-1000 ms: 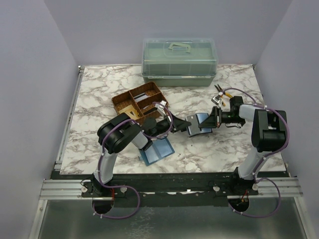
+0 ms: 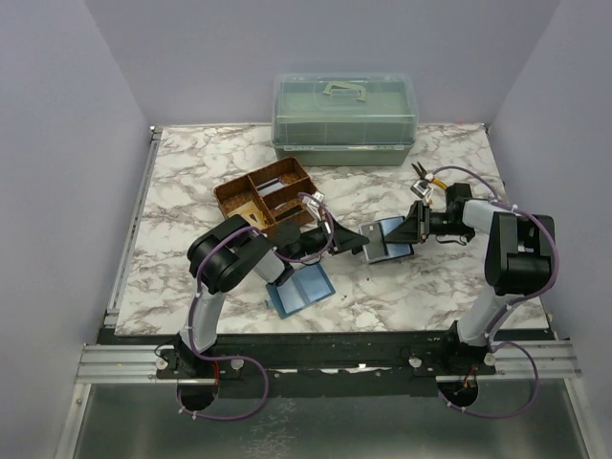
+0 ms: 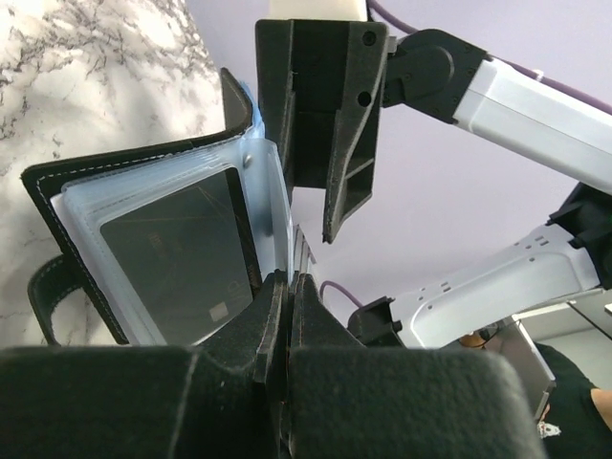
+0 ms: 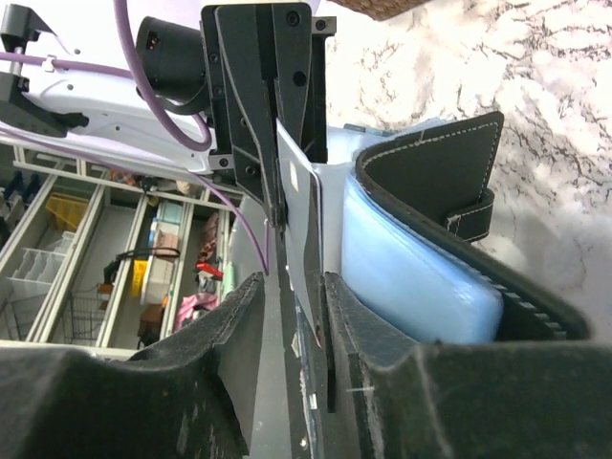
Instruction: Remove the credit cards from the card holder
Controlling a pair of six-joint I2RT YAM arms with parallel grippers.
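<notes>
The open card holder, black with pale blue plastic sleeves, is held upright between both grippers right of centre. A grey card stands along the sleeves. My left gripper is shut at the holder's edge, gripping the thin card and sleeve edge as far as shows. My right gripper is part open, the card's edge between or beside its fingers; whether it touches is unclear.
A wooden compartment box stands left, a blue-covered item lies front left, a clear lidded case at the back, pliers at right. The front right table is clear.
The right arm and the holder have shifted slightly right; the left gripper has moved a little toward the front and right since about a second ago.
</notes>
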